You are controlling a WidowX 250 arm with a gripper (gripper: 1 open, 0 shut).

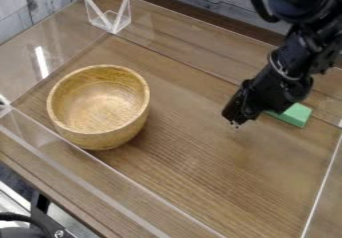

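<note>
The black robot arm reaches in from the upper right, its gripper (pixel 238 116) low over the wooden table in the middle right of the view, shut, with nothing visible between its fingers. Just right of the gripper, partly behind it, a green block-like object (pixel 294 115) lies on the table. Whether the gripper touches it cannot be told.
A large yellow bowl (pixel 96 132) stands on the left of the table (pixel 187 182). A small clear plastic V-shaped object (pixel 104 17) is at the back left. The front middle of the table is clear.
</note>
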